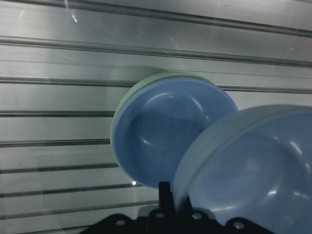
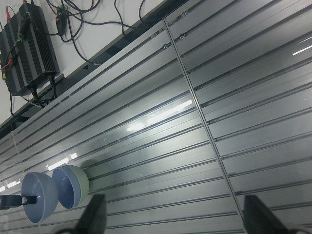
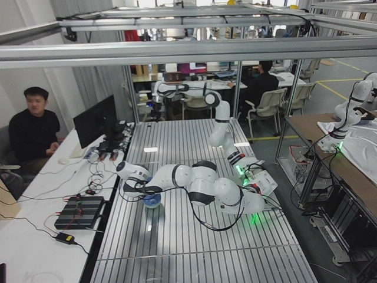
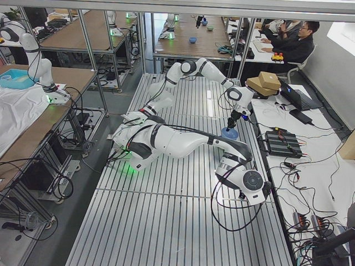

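My left gripper is shut on the wall of a light blue bowl (image 1: 253, 170), held tilted. Beside and below it, another blue bowl (image 1: 156, 131) sits inside a pale green bowl (image 1: 122, 100) on the slatted table. In the right wrist view the held bowl (image 2: 36, 197) is left of the nested blue (image 2: 66, 187) and green (image 2: 82, 183) bowls. My right gripper is open, its blurred fingers at the bottom edge, above bare slats.
The slatted metal table (image 3: 206, 259) is mostly clear. A white desk (image 3: 53, 259) with a monitor (image 3: 88, 124), black boxes (image 3: 76, 212) and cables runs along one side.
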